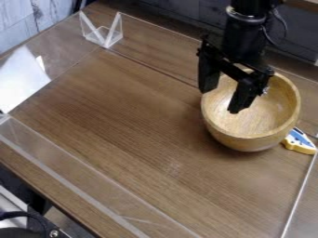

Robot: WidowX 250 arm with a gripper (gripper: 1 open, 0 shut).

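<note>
A wooden bowl (248,125) sits on the right side of the wooden table. My black gripper (228,88) hangs over the bowl's back part, open, with its two fingers spread and nothing seen between them. The arm comes down from the top of the view and hides part of the bowl's rim.
A yellow and white object (298,141) lies right of the bowl. A clear plastic holder (102,33) stands at the back left, and a white sheet (18,76) is at the left edge. The middle and front of the table are clear.
</note>
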